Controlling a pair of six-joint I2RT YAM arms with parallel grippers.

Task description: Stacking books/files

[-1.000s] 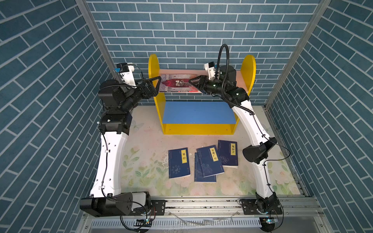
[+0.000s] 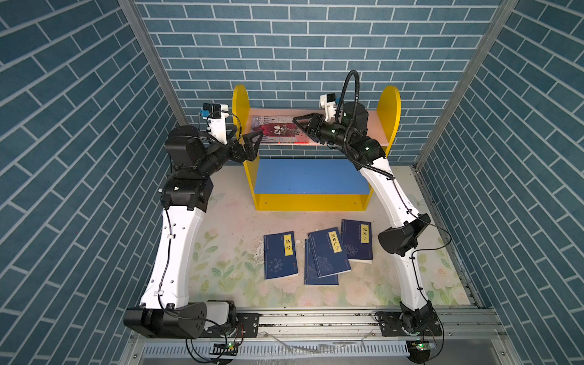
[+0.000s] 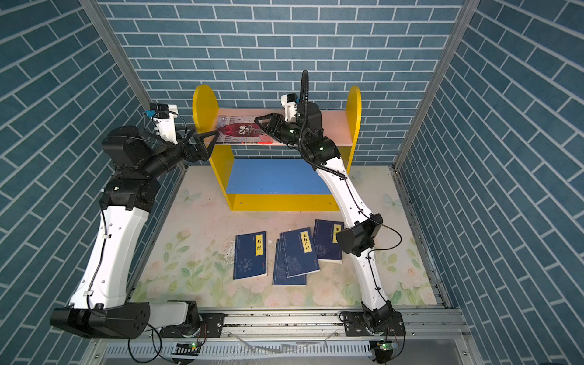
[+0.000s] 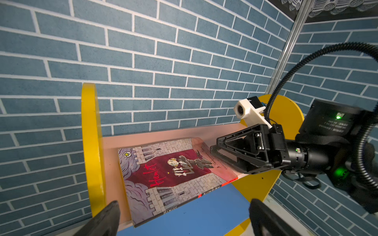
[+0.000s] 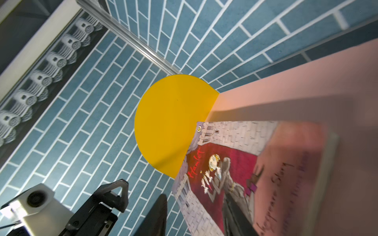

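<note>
The red and grey Hamlet book (image 4: 173,173) lies flat on the pink upper shelf (image 4: 212,131), towards its left end. My right gripper (image 2: 297,121) is at the book's right part, and in the left wrist view its fingers (image 4: 232,157) overlap that end. Its fingers are part open, with a gap showing in the right wrist view; whether the tips touch the cover, I cannot tell. At the book's left front corner, my left gripper (image 2: 256,144) stands wide open with nothing held. Several blue books lie on the table, including a single one (image 2: 280,255) and an overlapping pair (image 2: 329,252).
Yellow rounded side panels (image 2: 241,103) bound the shelf at both ends. The blue lower shelf (image 2: 310,176) is empty. Bare pink shelf shows right of the book, and another blue book (image 2: 357,239) lies at the right of the table group.
My left gripper has moved right and slightly down, to the book's left end. The right gripper has shifted slightly left over the book. The blue books have not moved.
</note>
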